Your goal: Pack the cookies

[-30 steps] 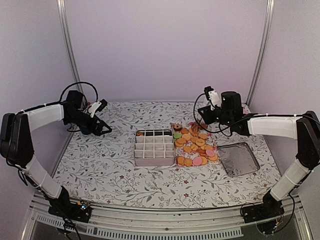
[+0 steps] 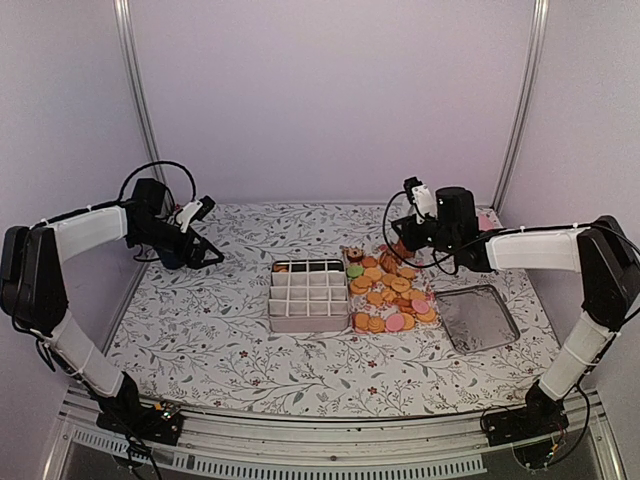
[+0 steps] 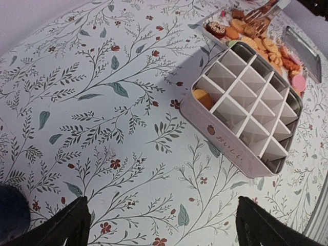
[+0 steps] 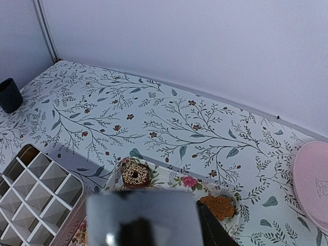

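The pale pink divided box [image 2: 308,324] stands mid-table, mostly empty, with a round cookie [image 3: 203,97] in one end compartment. Right of it, a floral tray [image 4: 171,178] carries several cookies, including a sprinkled chocolate ring [image 4: 136,175] and a brown cookie [image 4: 219,206]. My right gripper [image 2: 408,236] is over the tray's far side, shut on what looks like tongs [image 3: 259,19] with brown ends pointing down among the cookies; whether they grip one cannot be told. A blurred grey handle [image 4: 143,212] hides much of the right wrist view. My left gripper [image 2: 206,252] hangs open and empty at the left.
An empty grey tray [image 2: 480,318] lies at the right. A pink plate [image 4: 313,179] is at the far right, and a dark cup [image 4: 9,96] at the far left. The table's front and left-centre are clear.
My right gripper has moved slightly left and down, bringing the brown ends lower over the tray's far side. The left arm and box have not moved.
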